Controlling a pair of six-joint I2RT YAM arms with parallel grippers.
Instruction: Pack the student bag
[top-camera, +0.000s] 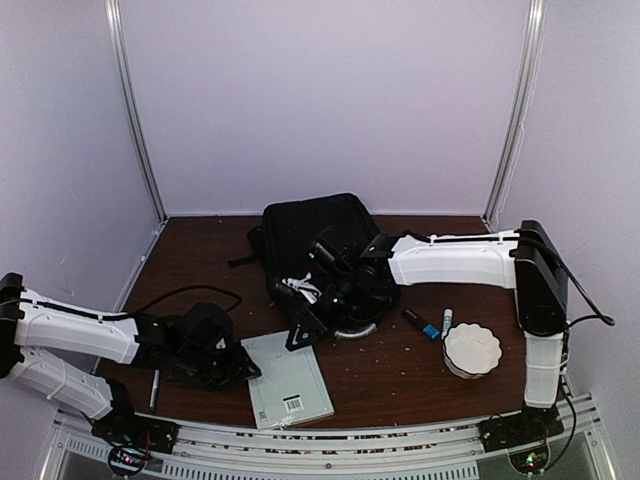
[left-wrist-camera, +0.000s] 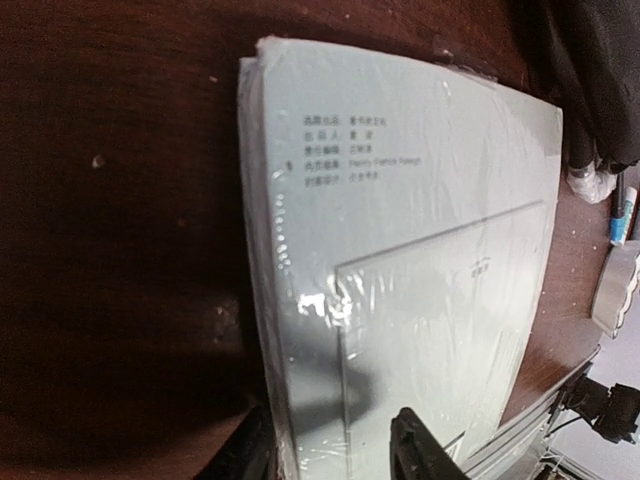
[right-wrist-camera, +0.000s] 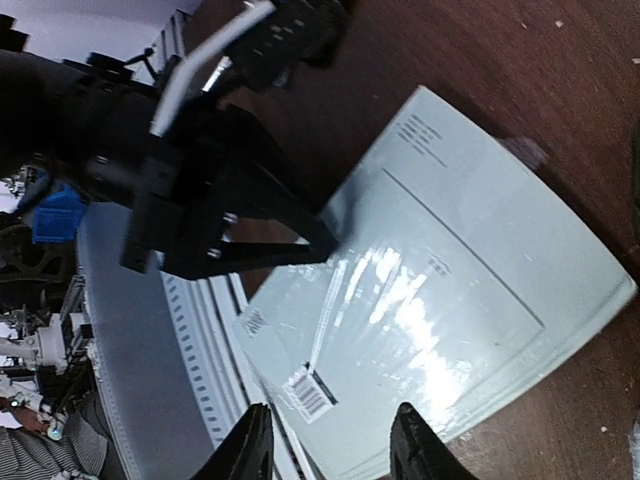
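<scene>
A pale, plastic-wrapped book (top-camera: 285, 385) lies flat at the front centre of the table, in front of the black bag (top-camera: 310, 225). My left gripper is low at the book's left edge, its fingers open with that edge between or just beyond them. My right gripper is above the book, open, with nothing held between its fingers. In the right wrist view the left gripper's black body reaches over the book's edge.
A white scalloped bowl (top-camera: 472, 348), a glue stick (top-camera: 446, 320) and a dark blue-capped item (top-camera: 420, 323) lie at the right. A thin pen (top-camera: 154, 390) lies at the front left. The back left of the table is clear.
</scene>
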